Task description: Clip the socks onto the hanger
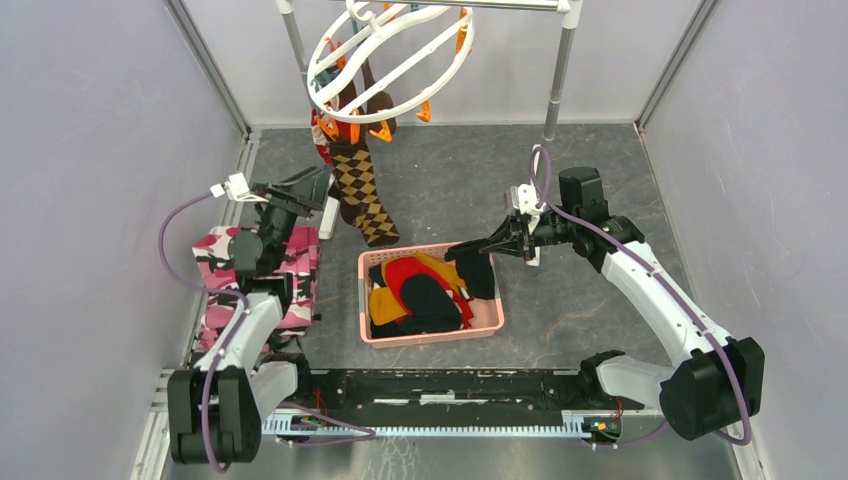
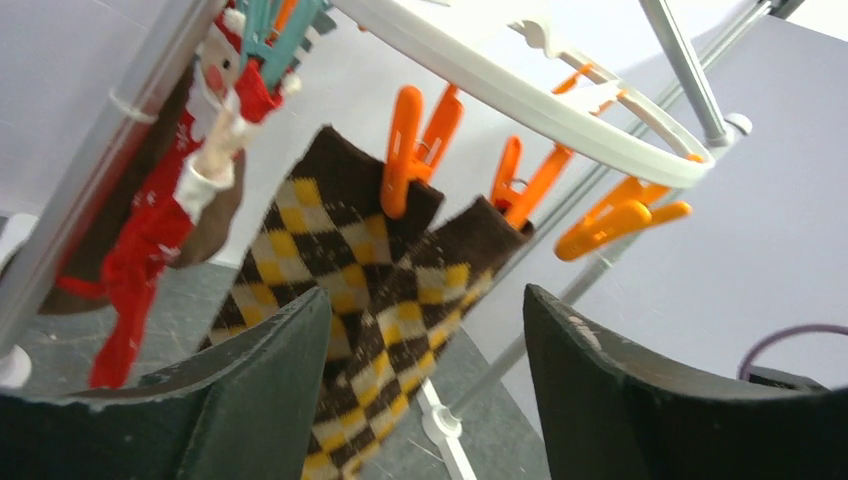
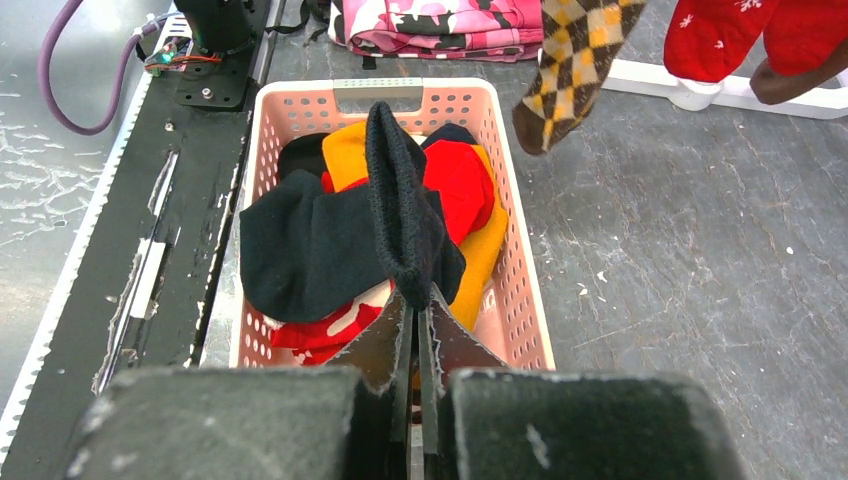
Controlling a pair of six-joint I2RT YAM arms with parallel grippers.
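Brown-and-yellow argyle socks (image 2: 290, 245) hang from orange clips (image 2: 400, 150) on the white round hanger (image 1: 330, 90). My left gripper is partly open in front of them, its fingers (image 2: 285, 360) apart with nothing gripped. In the top view, the argyle sock (image 1: 362, 195) dangles just to the right of that gripper. Over the basket, my right gripper is shut on the edge of a black sock (image 3: 395, 190), which hangs down from the fingertips. Red Santa-figure socks (image 2: 165, 220) also hang at the hanger's left side.
The pink basket (image 1: 362, 300) holds several black, red and mustard socks. Folded pink camouflage cloth (image 1: 300, 265) lies under the left arm. Metal posts (image 1: 560, 80) carry the hanger. Grey floor right of the basket is clear.
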